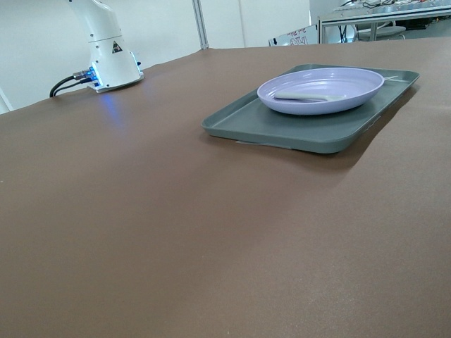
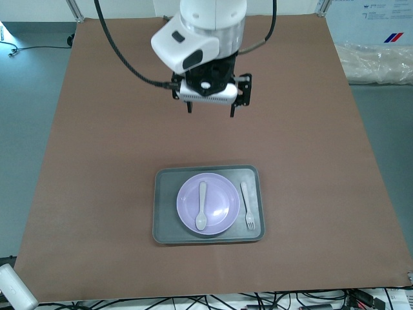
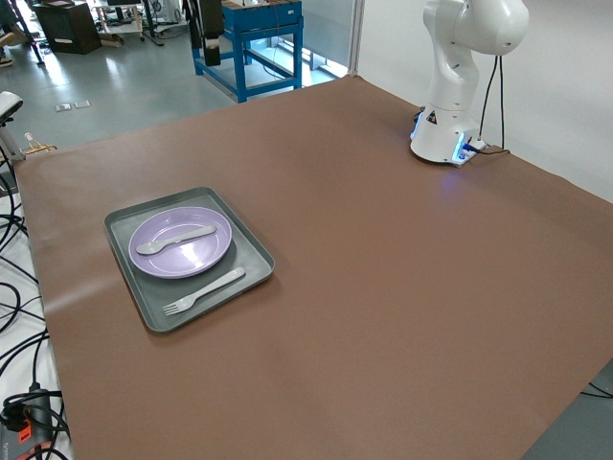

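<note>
In the camera left view my gripper [image 2: 211, 108] hangs over the far part of the brown table, well behind the tray, its two black fingers apart with nothing seen between them. A grey-green tray [image 2: 168, 226] holds a lavender plate [image 2: 219, 206], with a pale spoon [image 2: 202, 216] lying on the plate. A white fork [image 2: 249, 210] lies on the tray to the right of the plate. The same tray [image 3: 163, 316] appears in the camera right view.
The brown table [image 2: 116, 142] is clear around the tray. Cables [image 2: 271, 303] run beyond the near edge. In the camera right view a white robot base [image 3: 441, 129] stands at the table's back corner.
</note>
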